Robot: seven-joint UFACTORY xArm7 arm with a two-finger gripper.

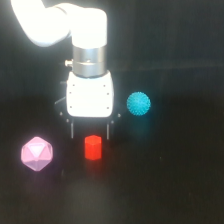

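Note:
A red block (93,148) stands on the dark surface near the middle left of the camera view. Just behind and above it is my gripper (90,131), its two thin dark fingers set apart, with no object visible between them. The fingertips show to either side of the block's top edge, and the spread looks wider than the block. How high they are above the surface I cannot tell. The white gripper body (90,97) hangs upright from the arm.
To the block's left lies a pink faceted ball (37,153). A blue textured ball (138,103) is to the right of the gripper body. The dark surface is clear at the front and right.

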